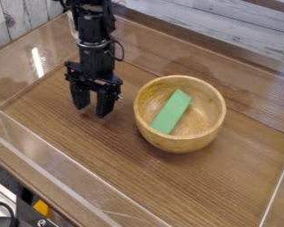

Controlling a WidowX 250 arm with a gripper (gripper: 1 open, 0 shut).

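My black gripper (92,101) hangs down from the top over the left-centre of the wooden table (97,168), low near the tabletop, open, with nothing visible between its fingers. To its right, apart from it, a round tan bowl (198,133) holds a green rectangular block (170,115), lying tilted inside.
The table's free room lies in front of the gripper, behind it and at the far right. The table's edge runs along the lower left, with black cables and a small yellow item (42,207) beyond it. A pale wall stands at the back.
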